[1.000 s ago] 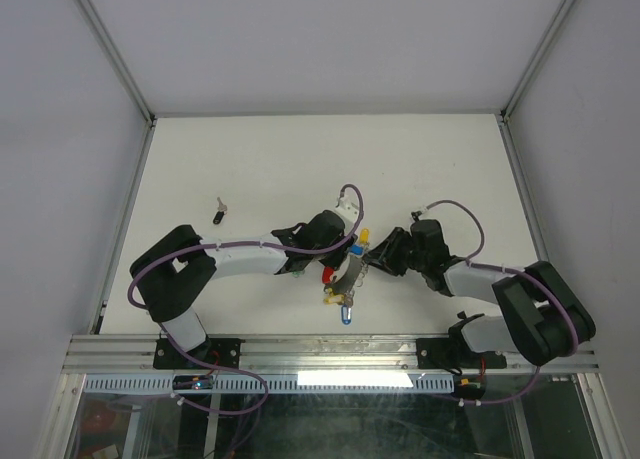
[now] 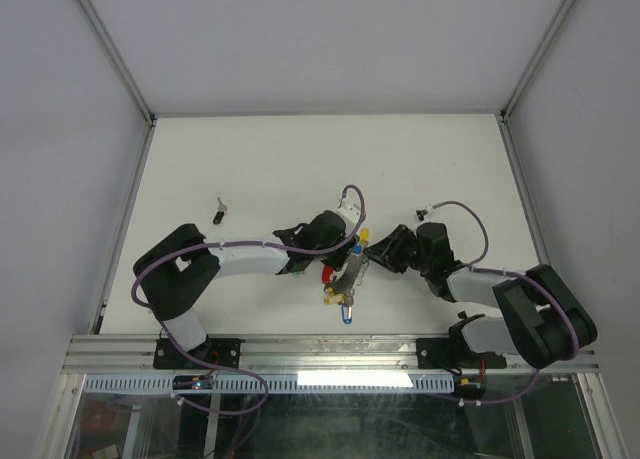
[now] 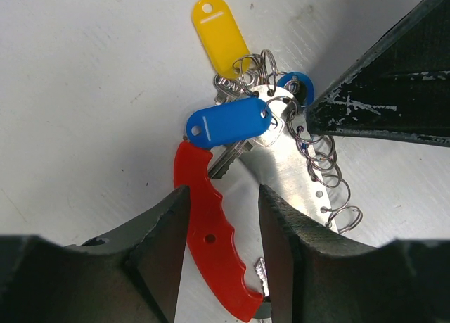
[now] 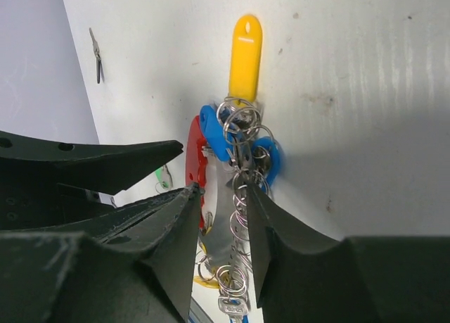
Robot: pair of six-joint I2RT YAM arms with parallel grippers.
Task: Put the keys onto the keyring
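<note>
A silver key holder plate (image 3: 274, 168) with a red handle (image 3: 200, 207) lies on the table. Small wire rings (image 3: 336, 189) run along its edge. A yellow tag (image 3: 221, 38) and a blue tag (image 3: 228, 121) with keys lie at its far end; another blue tag (image 3: 299, 89) is partly hidden behind the rings. Over the plate and handle, my left gripper is open, nothing between its fingertips. My right gripper is at the ring edge, its fingertips a little apart. Rings and plate show in that gap; whether they are gripped is unclear.
A small key with a black head (image 2: 219, 218) lies apart at the left. Another yellow tag (image 2: 333, 299) and another blue tag (image 2: 347, 316) lie at the holder's near end. The far side of the table is bare.
Over the last second my right arm has shifted slightly right and toward the near edge. The left arm and the key holder look almost unchanged.
</note>
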